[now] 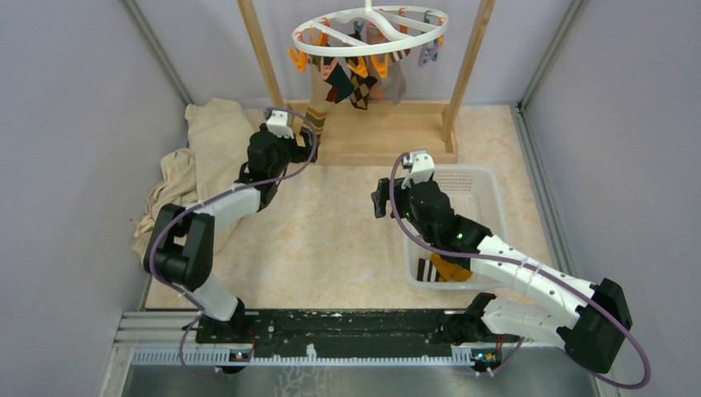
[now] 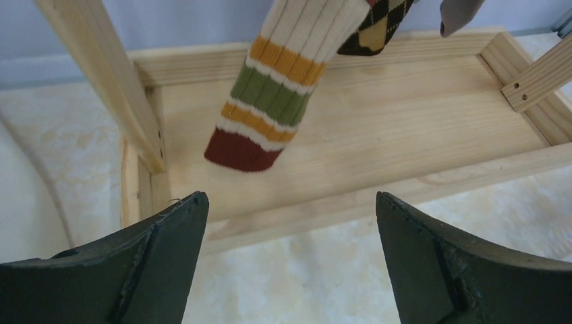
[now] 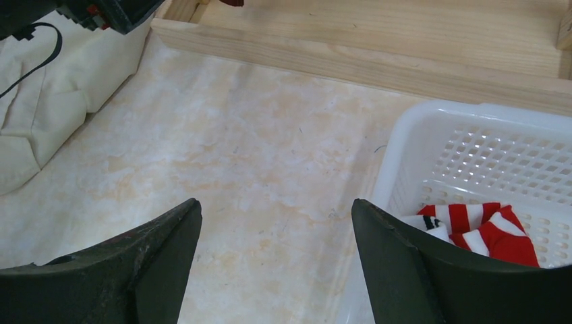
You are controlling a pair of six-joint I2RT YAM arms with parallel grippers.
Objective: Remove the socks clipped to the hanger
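Observation:
From a white ring hanger (image 1: 370, 47) with coloured clips hang several socks. A striped sock (image 2: 273, 94) dangles in front of my left gripper, which is open with nothing between its fingers. An argyle sock (image 1: 361, 89) hangs behind it. My right gripper stands open and empty at the left edge of a white basket (image 3: 499, 162), where red-and-white socks (image 3: 498, 235) lie; a mustard item (image 1: 453, 270) is also inside.
A wooden stand (image 1: 388, 145) surrounds the area under the hanger. Beige cloth (image 1: 216, 141) is heaped at the left. The floor between the arms is clear.

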